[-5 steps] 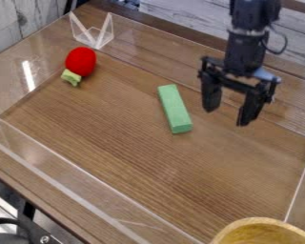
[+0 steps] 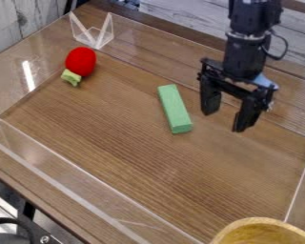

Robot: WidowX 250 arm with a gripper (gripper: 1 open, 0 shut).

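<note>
My black gripper (image 2: 229,105) hangs over the right part of the table with its fingers open. A green block (image 2: 174,109) lies just left of it, apart from it. A red ball-like object (image 2: 81,60) sits at the upper left, with a small light-green piece (image 2: 70,76) at its lower left.
A yellow bowl (image 2: 270,229) is cut off at the bottom right. A clear plastic V-shaped stand is at the back left. The lower middle and lower left of the table are clear.
The gripper and arm have shifted slightly over the last second, staying right of the green block. The objects on the table have not moved.
</note>
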